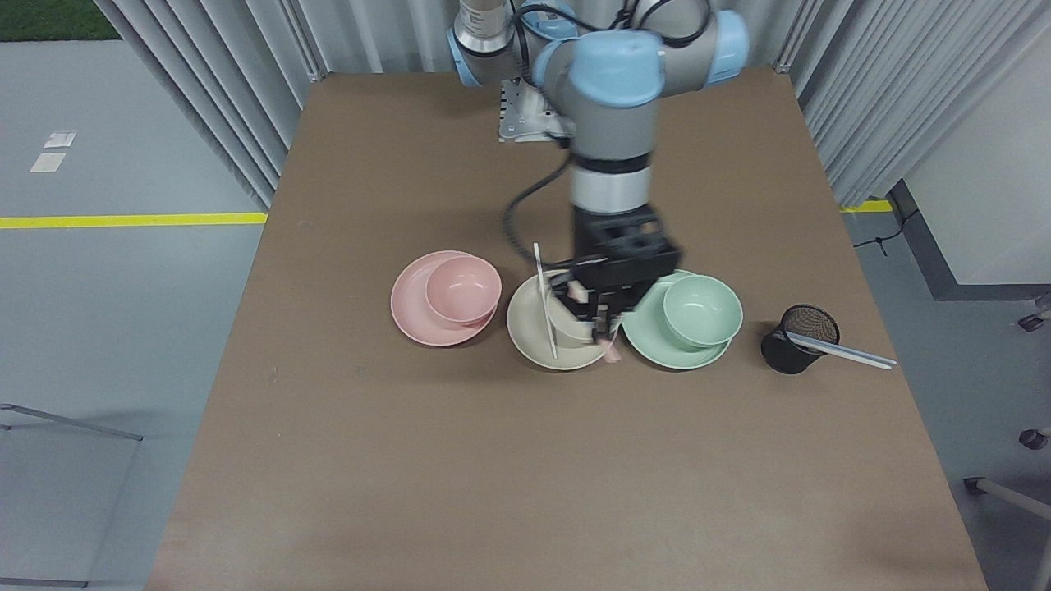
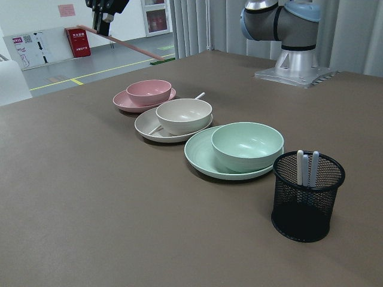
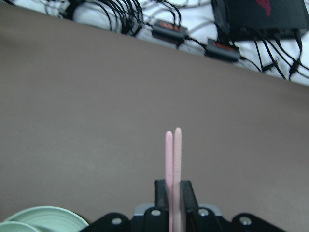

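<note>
A pair of pink chopsticks (image 3: 177,159) (image 2: 128,46) is held in my gripper (image 2: 102,27), shut on them and raised above the table. In the front view the gripper (image 1: 601,320) hangs over the white bowl and plate (image 1: 532,335), hiding much of the bowl. A white chopstick (image 1: 544,295) lies on that plate. The pink bowl (image 1: 463,287) on its pink plate (image 1: 411,310) is at the left, the green bowl (image 1: 704,310) on its green plate (image 1: 650,330) at the right.
A black mesh holder (image 2: 302,215) with white and grey chopsticks stands at the right of the dishes. The front of the brown table (image 1: 562,473) is clear.
</note>
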